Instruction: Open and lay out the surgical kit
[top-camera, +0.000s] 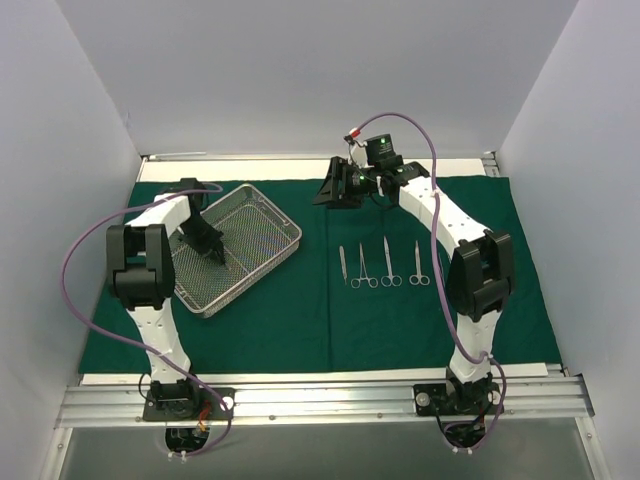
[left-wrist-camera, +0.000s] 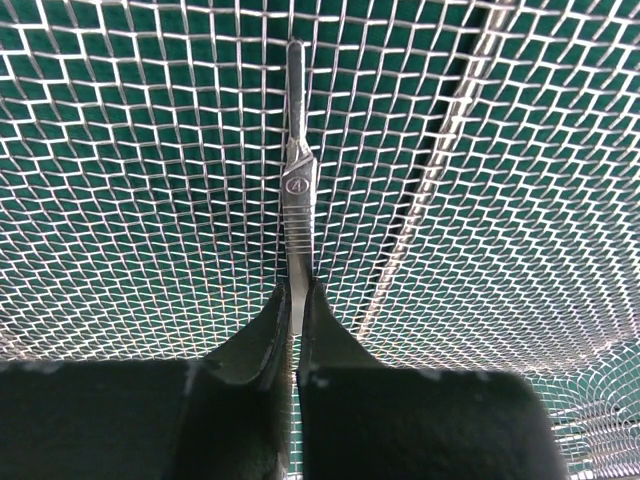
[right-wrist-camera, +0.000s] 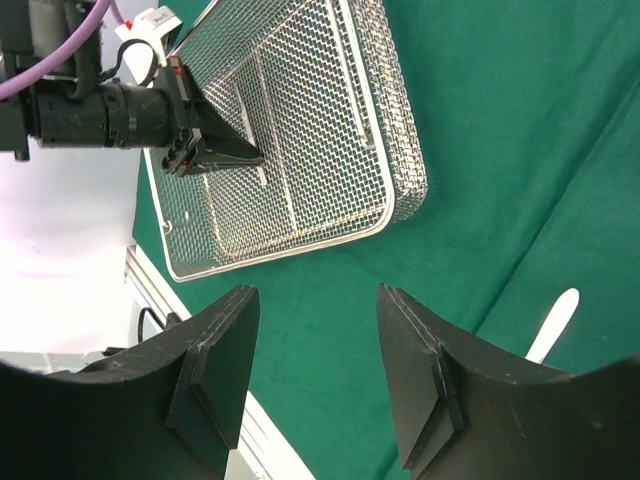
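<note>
In the wire mesh tray (top-camera: 265, 262) on the left, my left gripper is shut on a slim steel scalpel handle (left-wrist-camera: 298, 210), lying along the mesh. My right gripper stands open above the cloth, right of the tray, with nothing between its fingers. On the cloth below it lie a slim instrument (top-camera: 343, 262), forceps (top-camera: 363, 275), long scissors (top-camera: 390, 270) and shorter scissors (top-camera: 418, 272) in a row; a further item at the right is partly hidden by the arm.
The green cloth (top-camera: 260, 340) is bare in front of the tray and below the instrument row. Pale rails edge it front and back, with walls at both sides.
</note>
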